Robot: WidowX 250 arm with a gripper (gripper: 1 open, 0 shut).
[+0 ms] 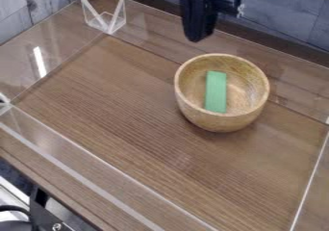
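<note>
A light wooden bowl (191, 103) sits right of the table's middle with a green block (216, 91) lying in it. My gripper (197, 33) is a dark shape at the top of the view, above and behind the bowl and apart from it. It looks shut, with nothing visible between its fingers, though its tips are dark and hard to make out.
A clear plastic piece (106, 13) stands at the back left of the wooden table (115, 139). The left and front of the table are clear. Dark cables lie off the left edge.
</note>
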